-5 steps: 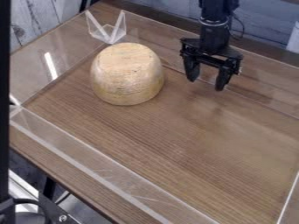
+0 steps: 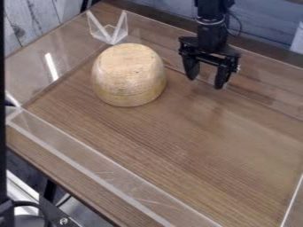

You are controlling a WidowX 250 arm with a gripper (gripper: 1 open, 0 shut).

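Observation:
A black robot arm (image 2: 211, 27) rises at the back of the wooden table, its gripper (image 2: 206, 71) low over the tabletop with two fingers hanging apart, and I make out nothing between them. Left of it sits a large pale, wooden-looking dome (image 2: 128, 75), clear of the gripper. Whether the dome is an upturned bowl or a solid object I cannot tell.
A clear angular plastic piece (image 2: 106, 29) stands at the back left. Clear strips line the left edge of the table. The front and right of the tabletop are bare. A dark object sits at the bottom-left corner.
The gripper has shifted slightly to the left. The dome and the rest stay in place.

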